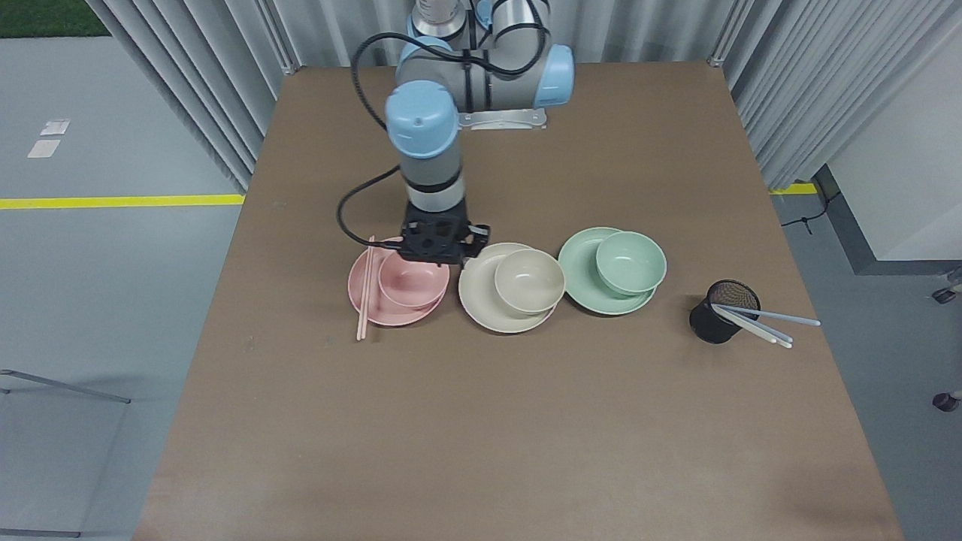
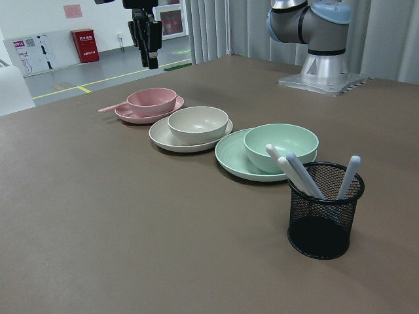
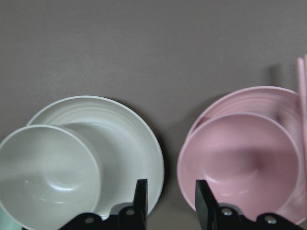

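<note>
My gripper is open and empty, above and between the pink and cream sets. The pink bowl [image 1: 414,283] sits on a pink plate [image 3: 254,98], with pink chopsticks [image 1: 364,311] at its left in the front view. A cream bowl [image 1: 529,280] rests on a cream plate [image 1: 487,307], and a green bowl [image 1: 630,262] on a green plate [image 1: 586,293]. At the right a black mesh cup [image 2: 317,232] holds several pale chopsticks [image 1: 766,332].
The table [image 1: 514,424] has wide free room in front of the dishes. The robot base [image 2: 322,81] stands at the back.
</note>
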